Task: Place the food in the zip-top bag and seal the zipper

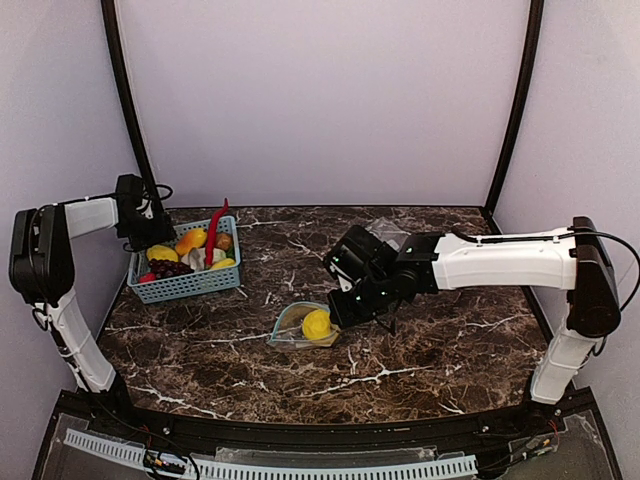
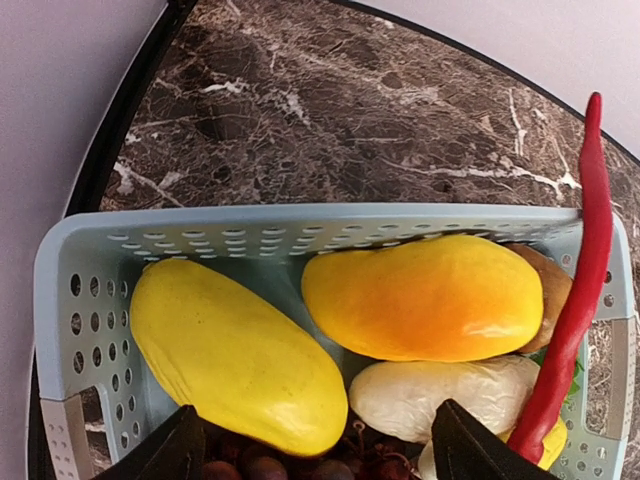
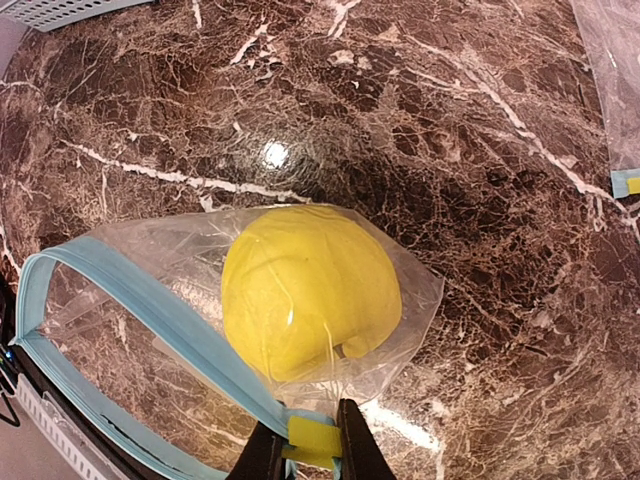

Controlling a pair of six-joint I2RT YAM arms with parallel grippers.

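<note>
A clear zip top bag with a blue zipper edge lies near the table's middle, its mouth spread apart. Inside it rests a round yellow food piece. My right gripper is shut on the yellow slider tab at one end of the zipper. Over the back left of the blue basket hovers my left gripper, its fingers apart and empty. Below and around it are a long yellow food piece, a yellow-orange mango, a pale oblong piece, dark grapes and a red chili.
Another clear bag lies flat at the back, partly behind the right arm in the top view. The chili sticks up above the basket's rim. Dark marble table between basket and bag is bare.
</note>
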